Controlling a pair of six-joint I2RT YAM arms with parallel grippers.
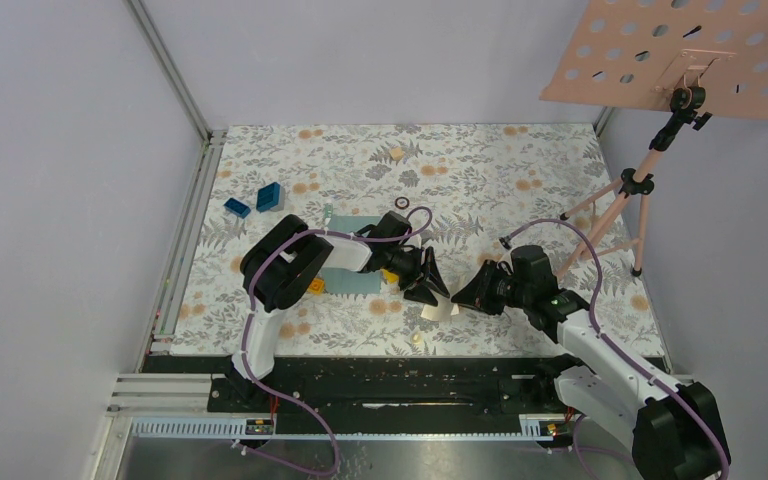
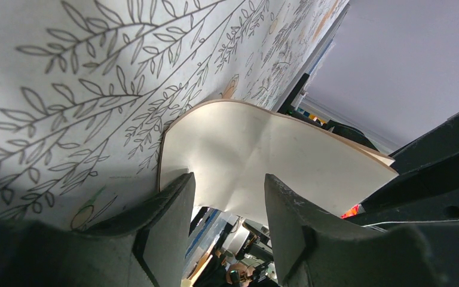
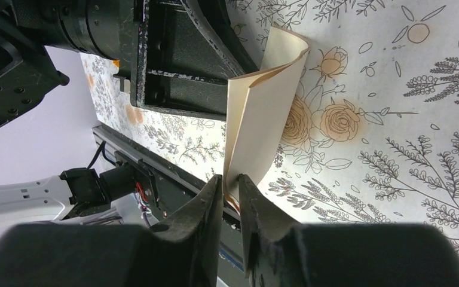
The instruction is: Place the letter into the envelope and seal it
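A folded cream paper piece (image 1: 438,311) stands on edge near the table's front, between my two grippers. Whether it is the envelope, the letter or both together does not show. In the left wrist view, the bent paper (image 2: 239,158) passes behind my left gripper, whose fingers are well apart. From the right wrist view, its folded layers (image 3: 260,125) run down into the narrow gap of my right gripper, which is slightly open around the lower edge. The left gripper's black body (image 3: 179,66) lies close against the paper's other side.
A grey-green mat (image 1: 355,282) lies under the left arm, with yellow items (image 1: 316,286) beside it. Blue boxes (image 1: 270,197) sit at the back left. A small pale object (image 1: 416,338) is near the front edge. A pink stand (image 1: 615,215) occupies the right side.
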